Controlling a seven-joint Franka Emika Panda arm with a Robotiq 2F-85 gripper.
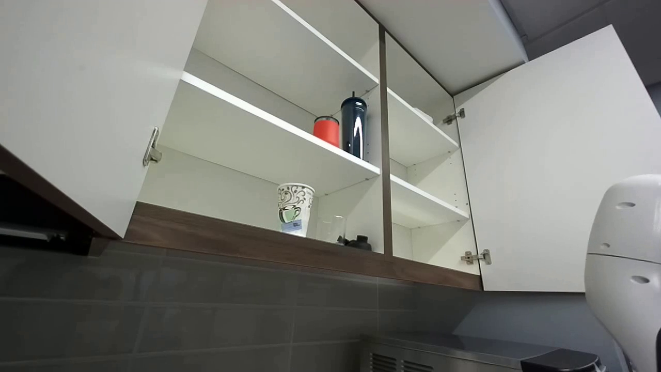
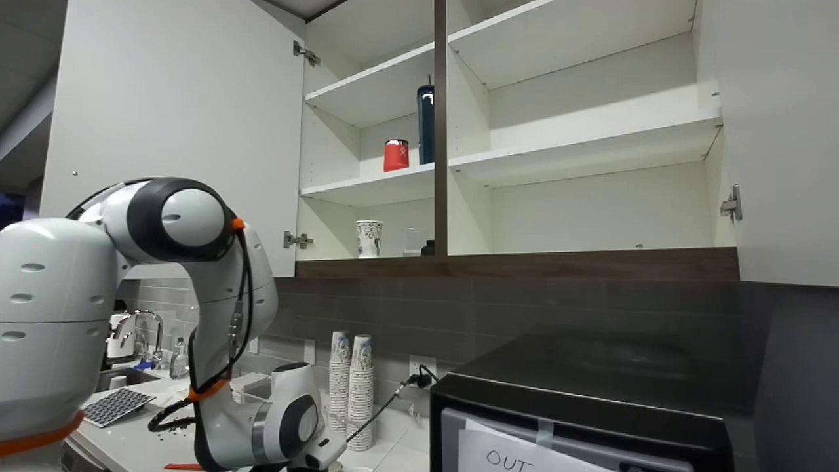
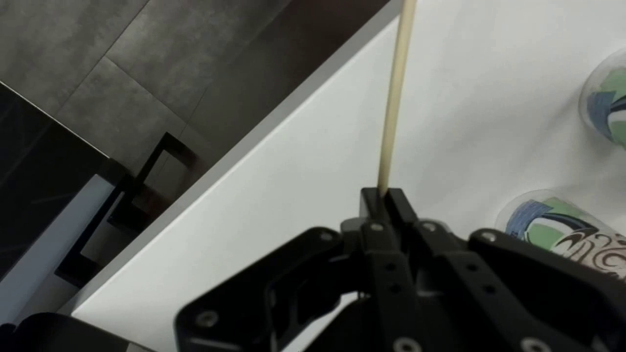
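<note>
In the wrist view my gripper is shut on one end of a thin pale wooden stick (image 3: 396, 88), which reaches up past the top of that view. Beneath it lies the white counter (image 3: 293, 158), near the counter's edge. Two separate paper cups (image 3: 563, 229) are to the right of the fingers, apart from them. Exterior view 2 has the arm bent down low, its hand (image 2: 303, 432) left of two tall cup stacks (image 2: 361, 393); the fingertips and stick are out of sight there. Only a white arm link (image 1: 629, 248) shows in exterior view 1.
Above, the open cabinet holds a patterned paper cup (image 2: 369, 238), a red tumbler (image 2: 396, 155) and a dark blue bottle (image 2: 425, 126). A black appliance (image 2: 582, 393) stands right of the stacks, with a cable (image 2: 377, 413) nearby. A black drying mat (image 2: 118, 406) lies at left.
</note>
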